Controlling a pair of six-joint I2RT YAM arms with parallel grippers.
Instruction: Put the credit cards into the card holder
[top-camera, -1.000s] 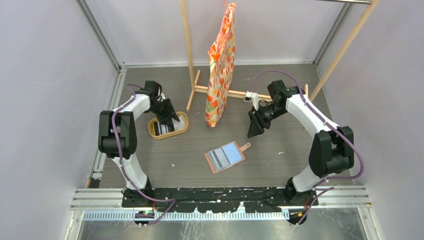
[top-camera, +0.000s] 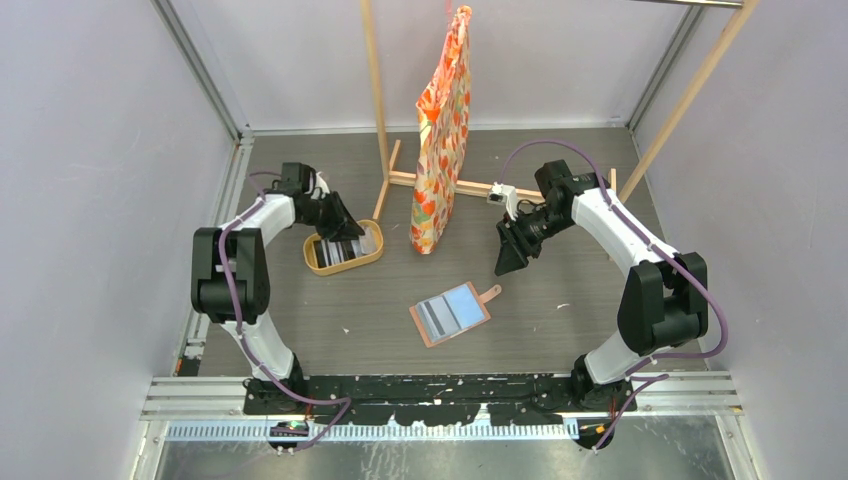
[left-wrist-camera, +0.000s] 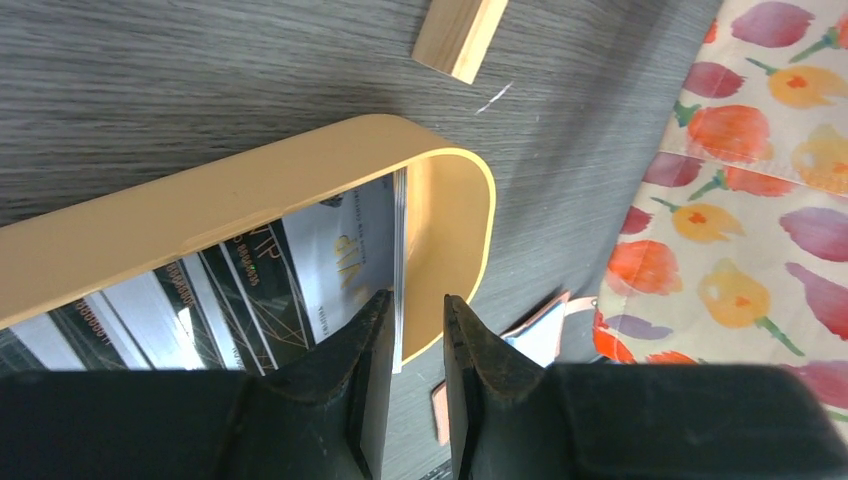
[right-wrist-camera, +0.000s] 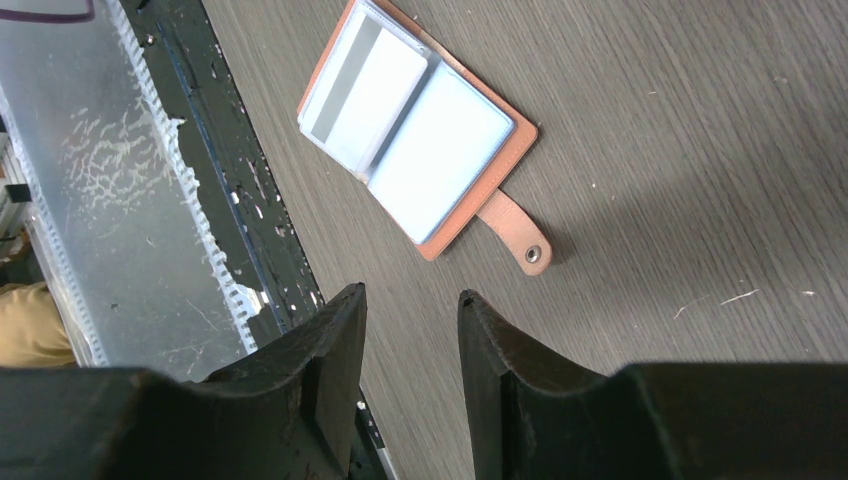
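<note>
My left gripper is down at the right end of a yellow oval container (left-wrist-camera: 200, 200) of credit cards (left-wrist-camera: 333, 255). It is part open at the end card (left-wrist-camera: 399, 250), which stands edge-up between the fingertips. The card holder (top-camera: 450, 310), a tan folder with a snap strap and clear sleeves, lies open on the table at front centre, also seen in the right wrist view (right-wrist-camera: 510, 150). My right gripper stands open above the table, right of the holder, with nothing between its fingers.
An orange floral bag (top-camera: 440, 170) hangs from a wooden frame (top-camera: 500, 192) behind the holder, close right of the container. The table (top-camera: 380, 330) is clear between container and holder and around the holder.
My left gripper and the yellow container have shifted slightly right and toward the back. The right arm and the card holder have not moved.
</note>
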